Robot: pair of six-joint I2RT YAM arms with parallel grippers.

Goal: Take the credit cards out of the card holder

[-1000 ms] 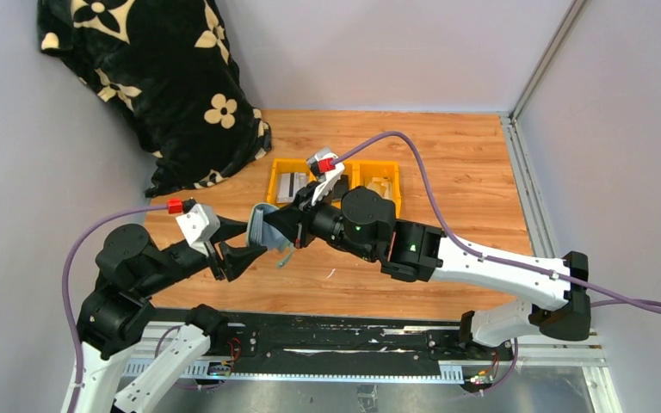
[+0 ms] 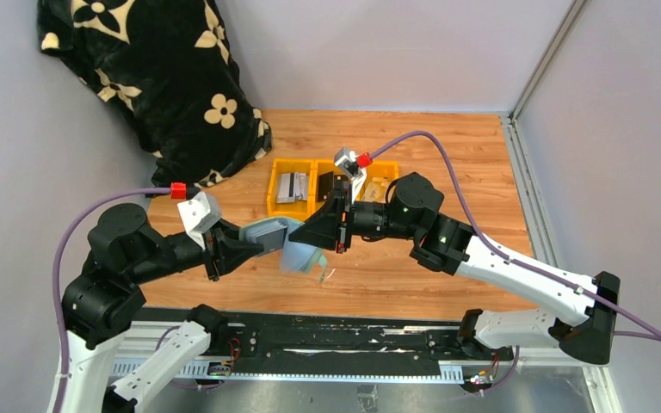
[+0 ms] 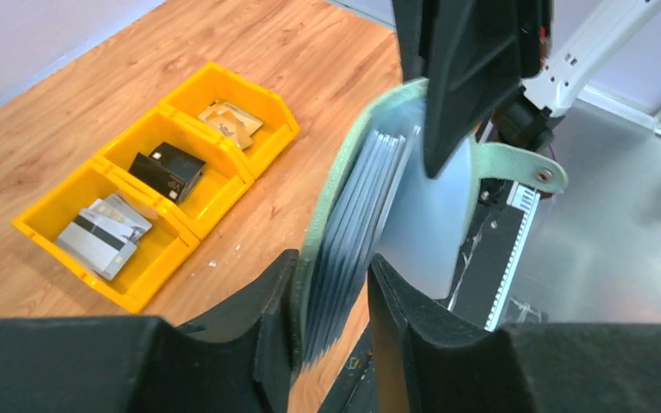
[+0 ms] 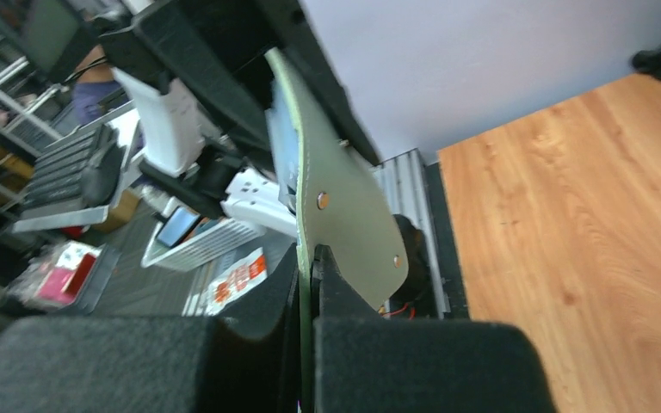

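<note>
The pale green card holder (image 2: 295,255) hangs spread open above the table, between the two arms. Thin grey cards or sleeves fan out of it as a stack (image 3: 357,228) in the left wrist view. My right gripper is shut on a thin cover edge of the holder, which runs between its fingers. My left gripper stands part open around the stack's near end and the holder's other cover. Table shows between the stack and its right finger. Whether any single card stands free of the holder cannot be told.
A yellow three-part tray (image 2: 272,194) stands behind the arms. Its left compartment holds grey-white cards (image 3: 103,234), the middle one dark cards (image 3: 168,170), the right one tan pieces (image 3: 231,123). A dark patterned cushion (image 2: 163,95) leans at back left.
My right arm has shifted to the right compared with about a second ago. The holder's cover is opened out wider since then.
</note>
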